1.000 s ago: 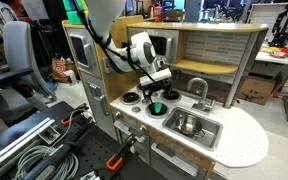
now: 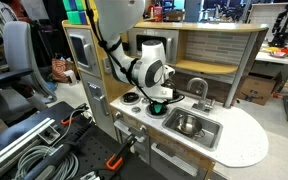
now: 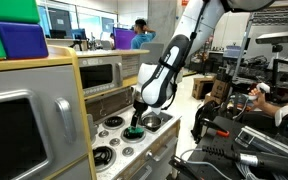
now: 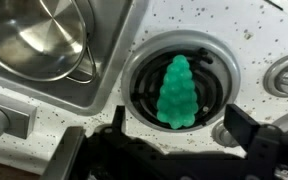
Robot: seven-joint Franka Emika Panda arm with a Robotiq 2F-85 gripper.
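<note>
In the wrist view a bumpy green tree-shaped piece (image 4: 178, 92) lies on a black stove burner (image 4: 143, 78). My gripper stands open above it, its two dark fingers far apart near the lower edge of that view, nothing between them. From the exterior side the gripper (image 2: 164, 99) hangs low over the counter, with the green piece (image 2: 158, 97) close beneath it. The second exterior view has the green piece (image 3: 134, 132) on the burner under the white arm (image 3: 156, 87). The fingers are not touching it.
A steel sink (image 2: 191, 125) with a metal pot (image 4: 34, 38) in it adjoins the stove. The faucet (image 2: 203, 92) rises behind the sink. Wooden shelving (image 2: 209, 68) and a microwave (image 2: 150, 47) stand at the back. White counter (image 2: 241, 140) beyond the sink is bare.
The arm has swung forward and its gripper has come down from near the back of the stove to above the green piece. The green piece stays on its burner.
</note>
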